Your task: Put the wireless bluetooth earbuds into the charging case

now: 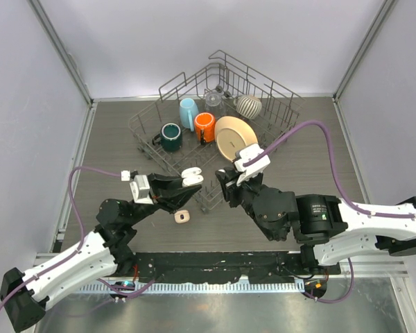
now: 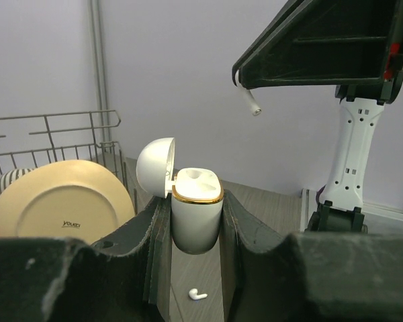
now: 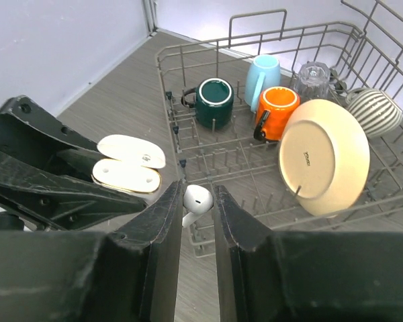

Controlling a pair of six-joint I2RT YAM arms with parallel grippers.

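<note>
The white charging case [image 2: 196, 218], its lid [image 2: 156, 166] standing open, is pinched in my left gripper [image 1: 181, 186], which is shut on it above the table. Just right of the case, my right gripper [image 1: 225, 179] is shut on a white earbud [image 3: 198, 200]. In the right wrist view the bud's round head faces the camera; its stem [image 2: 249, 100] pokes out from the fingertips in the left wrist view. A gap separates this earbud from the case. A second earbud [image 2: 197, 294] lies on the table; the right arm hides it in the top view.
Behind the grippers stands a wire dish rack [image 1: 142, 123] holding several cups and a cream plate [image 1: 229, 144]. A small pale square object [image 1: 182, 216] lies on the table by the left arm. Open table lies left and right of the rack.
</note>
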